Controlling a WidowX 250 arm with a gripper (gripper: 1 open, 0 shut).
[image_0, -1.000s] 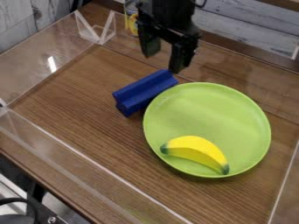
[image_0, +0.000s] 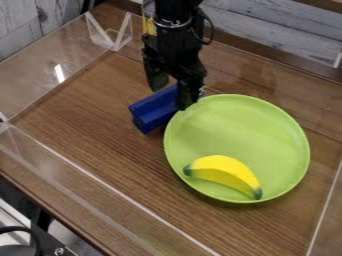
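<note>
My black gripper (image_0: 173, 90) hangs from the top of the view, open, its fingers lowered around the far part of a blue block (image_0: 152, 112), which lies on the wooden table left of a green plate (image_0: 242, 133). A yellow banana (image_0: 222, 172) lies on the front of the plate. Whether the fingers touch the block is unclear.
Clear plastic walls edge the table (image_0: 87, 150) at the left and front. A white wooden wall stands behind. Something yellow at the back is mostly hidden by the arm. The table's left half is clear.
The gripper has come down and toward the front, from above and behind the blue block to its far part. The block, plate and banana look unmoved.
</note>
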